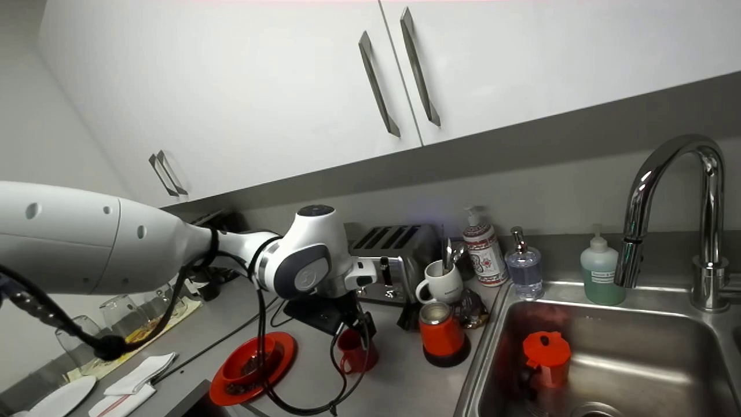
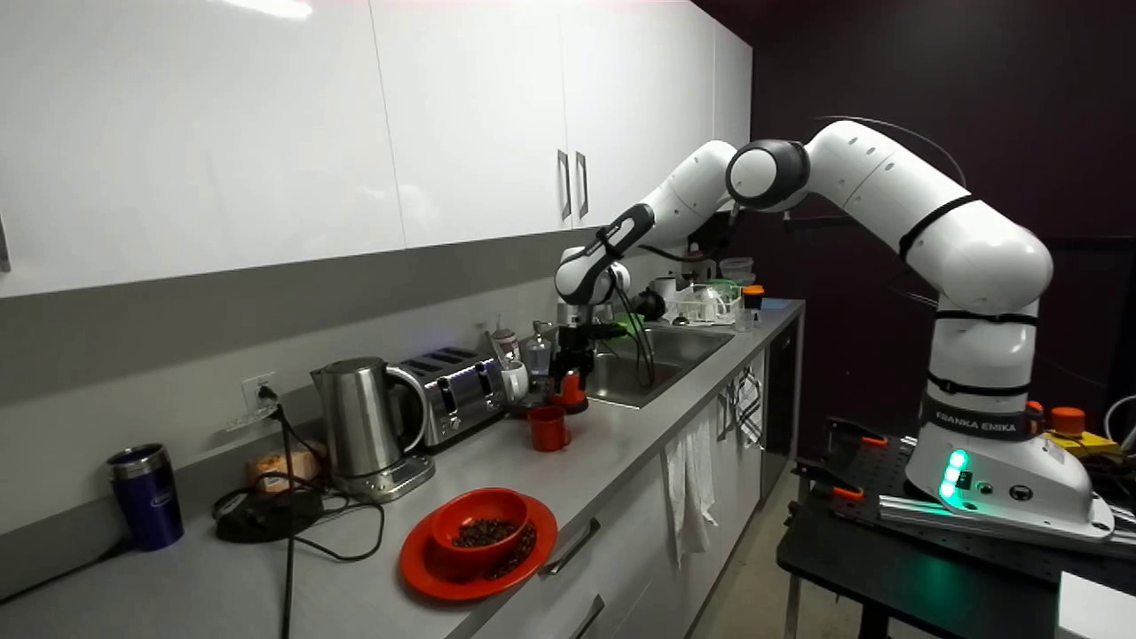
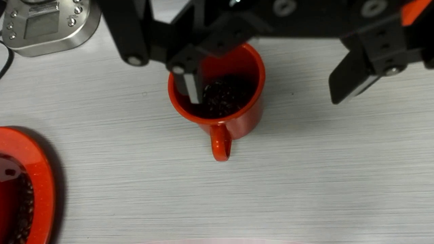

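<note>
A red mug (image 3: 252, 118) with dark contents stands upright on the counter, its handle toward the bottom of the wrist view. My gripper is open above it. One finger (image 3: 193, 87) appears over the mug's mouth, and the other is well out to the right, past the rim. Whether the first finger reaches inside the rim cannot be told. Nothing is held. In exterior view 1 the mug (image 1: 355, 355) is partly behind cables, right below the hand; exterior view 2 also shows the mug (image 2: 548, 428), in front of the toaster.
A red plate (image 2: 417, 554) carries a red bowl (image 2: 485, 506) with dark bits in both. The red moka pot base (image 1: 442, 337) stands beside the sink (image 1: 642, 340), whose basin holds its red top (image 1: 547, 354). A toaster (image 1: 399, 260) and kettle (image 2: 362, 426) line the wall.
</note>
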